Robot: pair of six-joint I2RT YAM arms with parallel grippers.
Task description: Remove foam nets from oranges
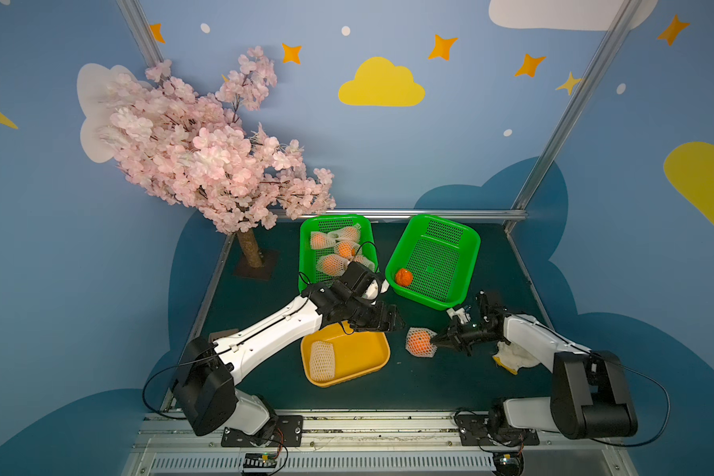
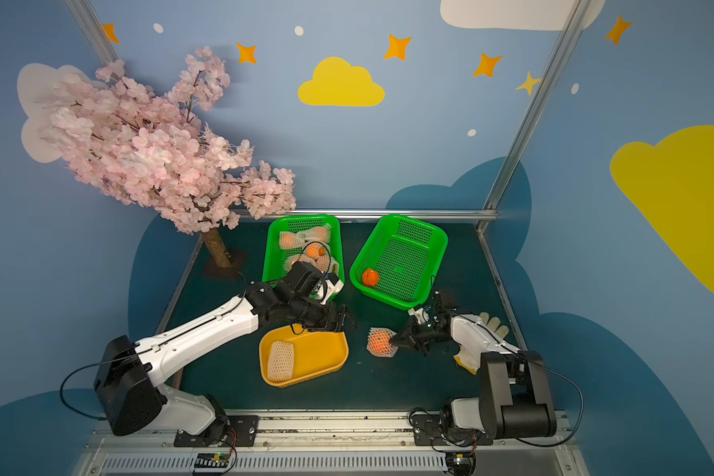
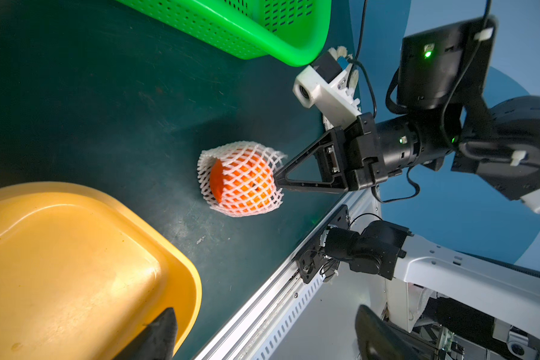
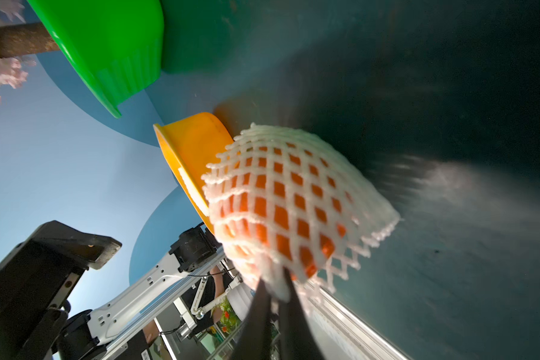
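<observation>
An orange in a white foam net [image 1: 420, 342] lies on the dark table between the yellow tray and my right gripper [image 1: 438, 342]. In the right wrist view, that gripper's blurred fingertips are shut at the net's edge, perhaps with a strand of foam between them; the orange sits beyond them. My left gripper [image 1: 389, 319] is open above the table near the tray's back right corner, with nothing between its fingers. A bare orange [image 1: 404, 277] sits in the right green basket [image 1: 469, 258].
The left green basket [image 1: 304, 246] holds several netted oranges. An empty net [image 1: 322, 361] lies in the yellow tray [image 1: 365, 361]. A glove [image 2: 466, 361] lies at the right, a blossom tree [image 1: 250, 246] stands back left. Open table surrounds the netted orange.
</observation>
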